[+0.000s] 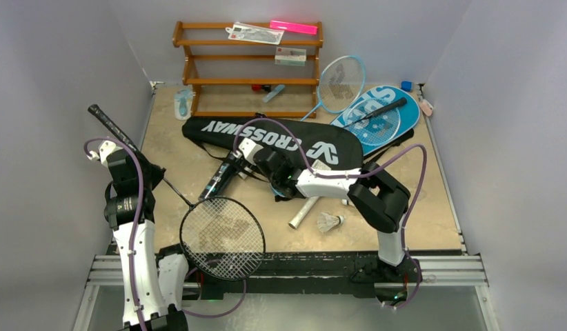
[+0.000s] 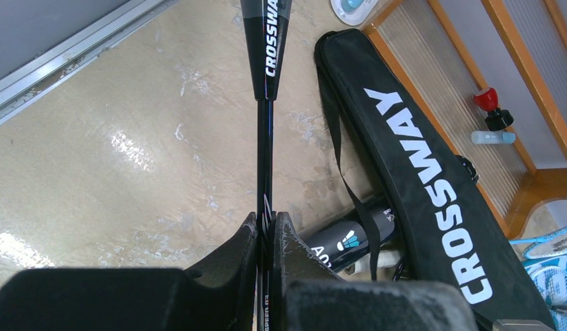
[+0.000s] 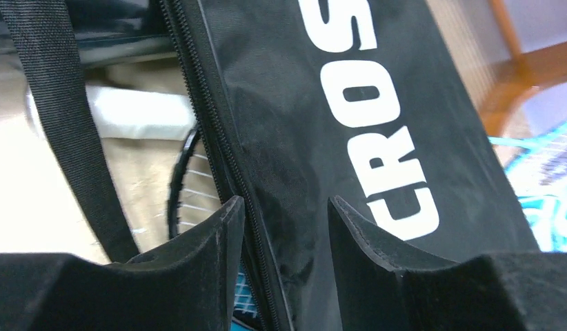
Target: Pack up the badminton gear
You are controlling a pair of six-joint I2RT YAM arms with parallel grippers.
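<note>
A black racket [image 1: 222, 238] is held by my left gripper, shut on its shaft at the left of the table, its head low in the top view. The black CROSSWAY bag [image 1: 212, 127] lies across the middle, lettering up. My right gripper is part open over the bag's zipped edge and fabric; whether anything is between its fingertips is unclear. A black tube [image 1: 219, 179] and a white tube [image 1: 301, 214] lie partly under the bag. A shuttlecock [image 1: 329, 221] is at the front. Blue rackets [image 1: 339, 83] and a blue cover [image 1: 398, 124] are at back right.
A wooden rack [image 1: 246, 81] with small packages stands along the back wall. Bare tabletop [image 1: 425, 200] shows at the right and left of the pile. Walls border both sides.
</note>
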